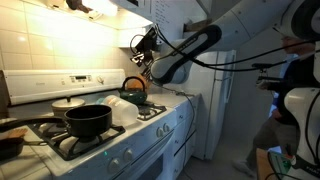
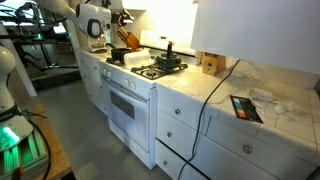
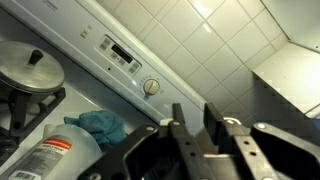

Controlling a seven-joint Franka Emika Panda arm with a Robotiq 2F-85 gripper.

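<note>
My gripper reaches into the wrist view from the bottom, its dark fingers close together. It looks shut, but what lies between them cannot be made out. In exterior view 1 the gripper (image 1: 146, 46) is a dark shape over the far end of the stove counter, below the hood and cabinets. Exterior view 2 shows it small at the top, beside the white wall. A white bottle (image 3: 48, 158) with a red-and-white label and a teal cloth (image 3: 98, 128) lie left of the fingers in the wrist view.
A lidded pot (image 3: 30, 68) sits on the stove. A black saucepan (image 1: 89, 121) stands on the near burner, with a white container (image 1: 134, 97) beyond it. A dark pot (image 2: 168, 61) and a knife block (image 2: 213, 62) stand farther along the counter. The floor is clear.
</note>
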